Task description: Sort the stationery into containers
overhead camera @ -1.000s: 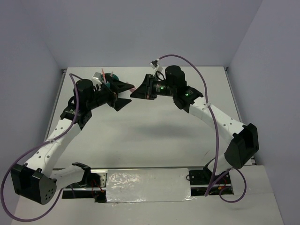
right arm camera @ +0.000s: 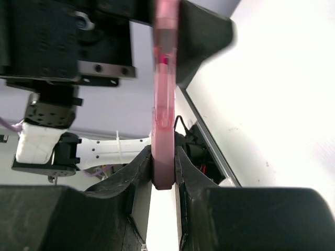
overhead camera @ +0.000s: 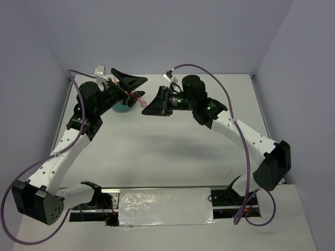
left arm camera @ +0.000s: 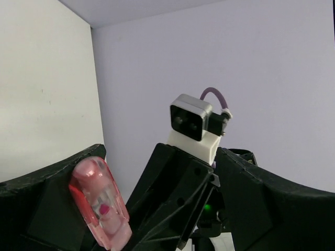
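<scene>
A pink translucent stick-like item (right arm camera: pixel 163 130) is held upright in the right wrist view by my right gripper, shut on it. In the top view this pink item (overhead camera: pixel 141 99) lies between the two grippers, above the table. My left gripper (overhead camera: pixel 133 90) is open around or beside its far end; in the left wrist view the item (left arm camera: pixel 102 204) shows near the left finger, with my right gripper behind it. A teal container (overhead camera: pixel 120 106) with stationery in it is partly hidden beneath my left arm.
The white table (overhead camera: pixel 162 157) is clear in the middle and front. Grey walls (overhead camera: pixel 167 36) enclose the back and sides.
Both arms have shifted. The left gripper has moved toward the back in the top view since about a second ago, exposing more of the pink item.
</scene>
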